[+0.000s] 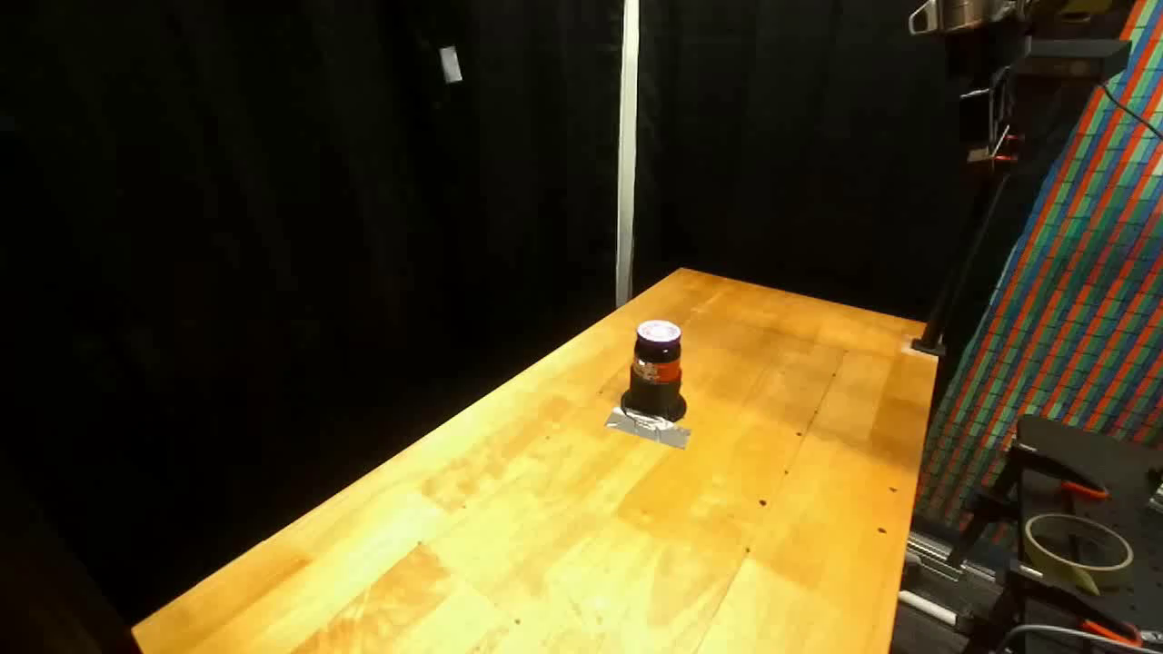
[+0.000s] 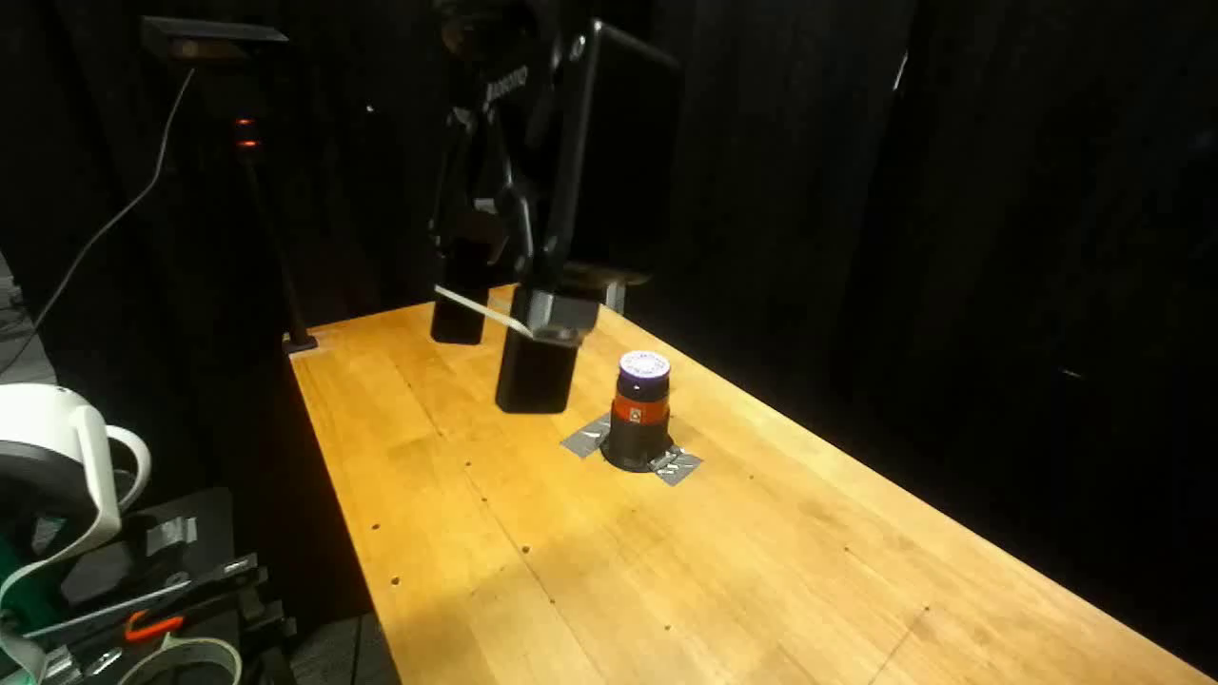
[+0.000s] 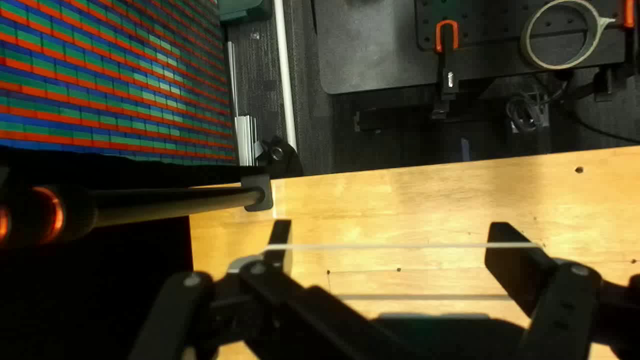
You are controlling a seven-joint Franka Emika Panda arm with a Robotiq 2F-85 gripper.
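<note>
A dark jar [image 2: 642,386] with a pale lid and an orange-red label stands upright in a black round holder [image 2: 635,445]. Silver tape [image 1: 651,429] runs from the holder's base onto the wooden table [image 1: 567,523]. My gripper [image 2: 499,342] hangs above the table, its fingers wide apart. In exterior view 2 it appears left of the jar and apart from it. A thin pale band [image 3: 384,246] stretches from one finger to the other, with table visible beneath. The wrist view does not show the jar; exterior view 1 shows the gripper at the upper right.
A dark post [image 3: 174,204] is fixed at a table corner. Past one long edge sits a black side table [image 3: 372,48] with clamps and a tape roll [image 3: 564,33]. Dark curtains [image 1: 273,218] hang around. Most of the tabletop is bare.
</note>
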